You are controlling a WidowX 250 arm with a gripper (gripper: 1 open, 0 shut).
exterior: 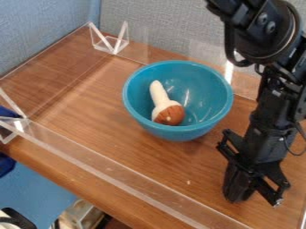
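Note:
A teal bowl (203, 80) sits on the wooden table (96, 125), holding a white object with a rounded brown end (167, 113). My black gripper (239, 190) is low over the table, right of and in front of the bowl. It is shut, with nothing visible between its fingers.
Clear plastic edging runs along the table's sides, with white brackets (109, 46) at the back left. A grey wall stands behind. The table's left part is clear; a blue floor shows beyond the front left edge.

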